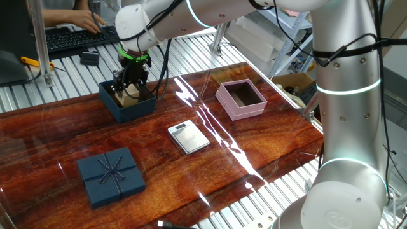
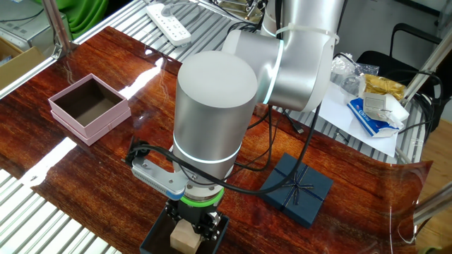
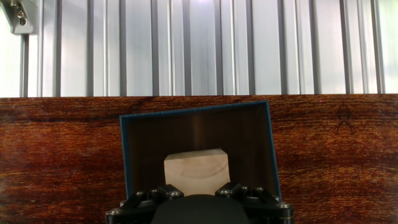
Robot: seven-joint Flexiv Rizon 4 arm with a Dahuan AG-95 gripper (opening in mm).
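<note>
A pale wooden block [image 3: 196, 168] is inside the open dark-blue box [image 3: 272, 146], toward the lower middle of the wrist view. My gripper is down at the box, its fingers on either side of the block's near part. The gripper body hides the contact, so whether the pads press on the block cannot be told. Exterior view 1 has the block [image 1: 127, 97] below the gripper, within the walls of the box [image 1: 124, 114]. From the other side, the block [image 2: 185, 237] shows right beside the gripper's fingers.
A dark-blue lid with a ribbon bow [image 1: 112, 177] lies on the wooden board. A small scale [image 1: 189, 137] sits mid-board, and an open pink box [image 1: 241, 100] stands farther right. A person's hand [image 1: 86, 20] is at the keyboard beyond the board. Bare board surrounds the scale.
</note>
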